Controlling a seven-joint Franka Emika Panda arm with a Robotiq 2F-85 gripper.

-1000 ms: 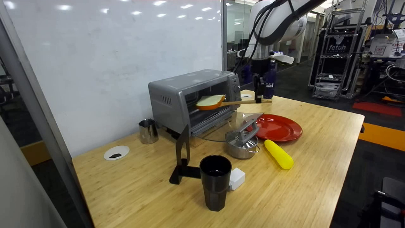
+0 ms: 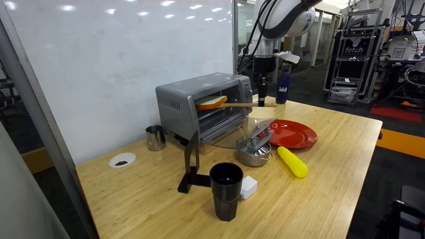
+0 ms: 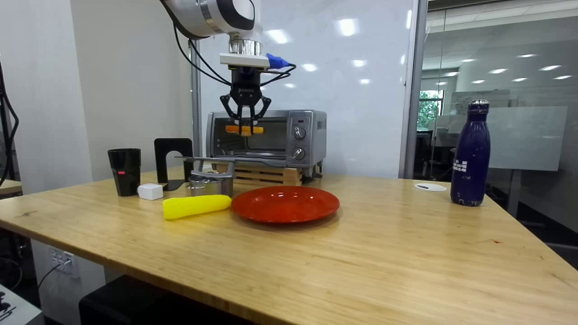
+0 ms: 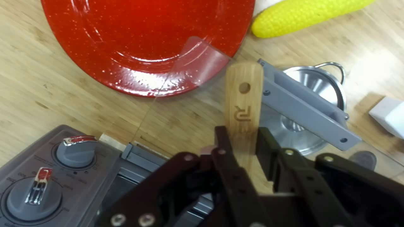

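My gripper is shut on the flat handle of a wooden spatula (image 4: 244, 94), whose free end, with a hole in it, points toward the red plate in the wrist view. At the spatula's far end rests a bread slice (image 2: 211, 102) with an orange-brown crust, partly inside the mouth of the grey toaster oven (image 2: 175, 99). The oven's glass door hangs lowered, its handle (image 4: 303, 106) over a small steel pot (image 2: 254, 153). In exterior view 2 the gripper (image 3: 245, 130) is in front of the oven, and the spatula's blade is mostly hidden.
A red plate (image 2: 293, 135) and a yellow corn cob (image 2: 294, 162) lie before the oven. Nearby stand a black cup (image 2: 226, 195), a white block (image 2: 249, 187), a black stand (image 2: 192, 171) and a metal cup (image 2: 155, 138). A blue bottle (image 3: 470, 157) stands at the far right.
My gripper has shifted left in exterior view 1, toward the oven, carrying the spatula and bread slice farther into its opening. The objects on the table look unmoved.
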